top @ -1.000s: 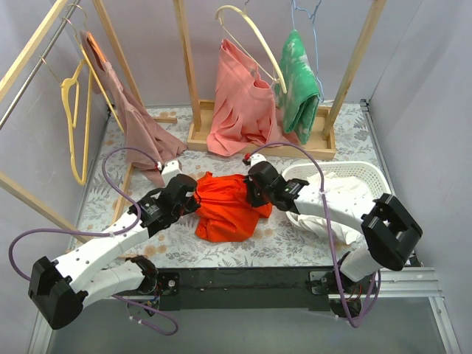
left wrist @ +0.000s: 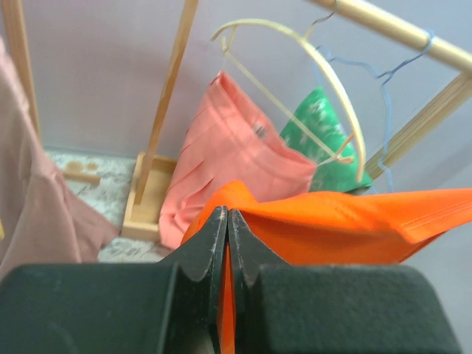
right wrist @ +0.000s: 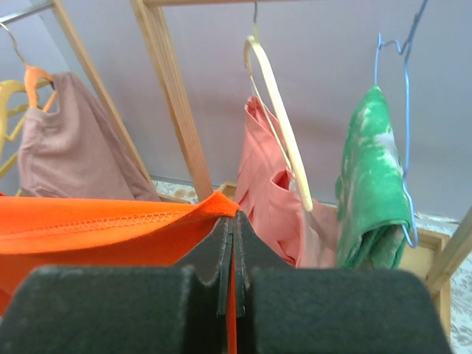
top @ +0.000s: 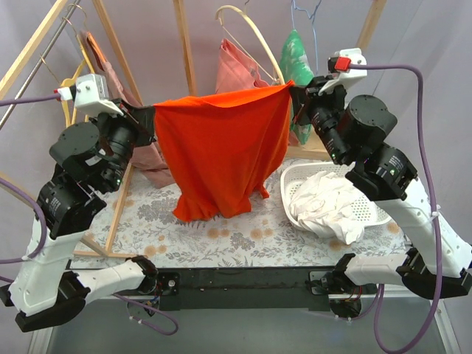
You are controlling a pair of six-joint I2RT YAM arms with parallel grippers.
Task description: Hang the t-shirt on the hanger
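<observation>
An orange t-shirt [top: 221,147] hangs stretched in the air, its upper edge spanning the gap between my two grippers. At its left corner, my left gripper [top: 153,122] is shut on the cloth; in the left wrist view, orange fabric [left wrist: 317,221] shows behind and beside the closed fingertips. The opposite corner is pinched by my right gripper [top: 294,96], where the fabric [right wrist: 110,228] runs off leftward in the right wrist view. Yellow hangers [top: 68,88] hang on the left rail, partly hidden by my left arm. A cream hanger [right wrist: 274,96] bearing pink cloth hangs behind the shirt.
Pink cloth [right wrist: 258,169] and a green-and-white cloth [right wrist: 372,184] hang at the back. A mauve garment [right wrist: 77,140] hangs at left. Below my right arm, a white basket [top: 380,214] holds white cloth. Wooden rack posts [top: 184,44] stand behind the shirt.
Both grippers have risen and spread apart, lifting the orange shirt off the table. It was bunched between them there; now it hangs stretched.
</observation>
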